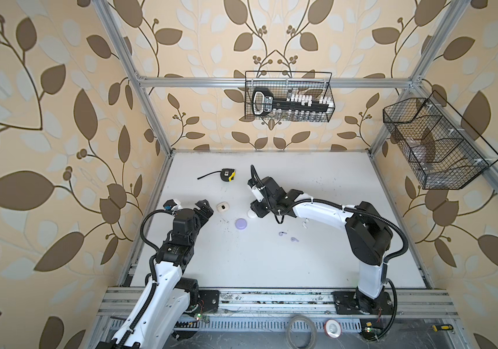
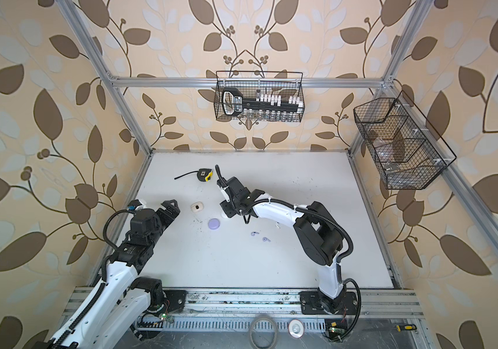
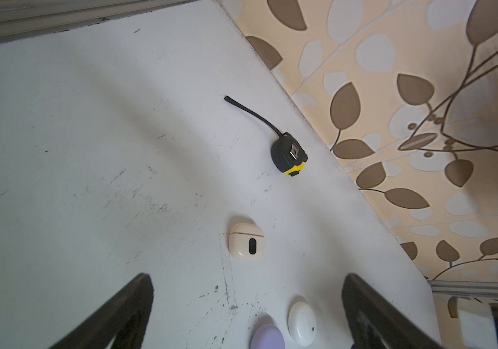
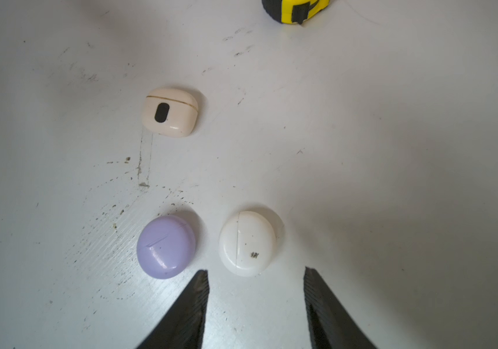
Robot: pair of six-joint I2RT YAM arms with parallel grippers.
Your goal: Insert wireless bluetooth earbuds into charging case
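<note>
Three closed charging cases lie on the white table: a cream one (image 4: 170, 112), a round purple one (image 4: 166, 246) and a round white one (image 4: 247, 243). Above and just short of the white case hangs my right gripper, its fingers apart and nothing between them. Two purple earbuds, one (image 1: 282, 233) with the other (image 1: 294, 239) to its right, lie in front of the right arm. A small white earbud (image 1: 305, 224) shows close beside that arm. On the left, my left gripper is open and empty, raised over the table.
A tape measure (image 3: 289, 154) with a black strap lies at the back left. Wire baskets hang on the back wall (image 1: 289, 104) and the right side (image 1: 435, 145), above the table. The front middle and back right of the table are clear.
</note>
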